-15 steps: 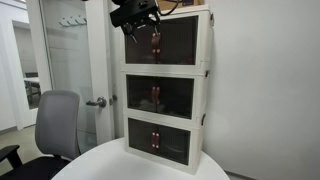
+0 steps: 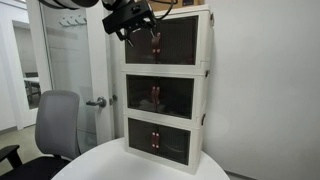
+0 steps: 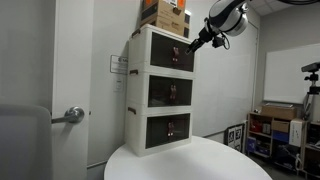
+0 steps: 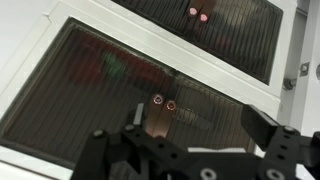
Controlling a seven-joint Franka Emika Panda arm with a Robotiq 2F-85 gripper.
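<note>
A white cabinet (image 2: 167,70) of three stacked units stands upright on a round white table. Each unit has dark, see-through double doors with reddish-brown handles at the middle, and all the doors look shut. In front of the top unit's doors (image 3: 168,51) hangs my gripper (image 2: 141,37), its fingers apart and nothing visible between them. The wrist view looks at the doors at a slant, with one pair of handles (image 4: 163,104) just beyond the fingers. I cannot tell from these frames how far the gripper is from the handles.
Cardboard boxes (image 3: 166,17) sit on top of the cabinet. The white tabletop (image 3: 190,165) is bare in front of it. A grey chair (image 2: 58,125) and a door with a lever handle (image 2: 97,102) are to the left.
Over the last second my gripper has come down a little and shifted slightly left in exterior view 1. The cabinet and its doors have not moved.
</note>
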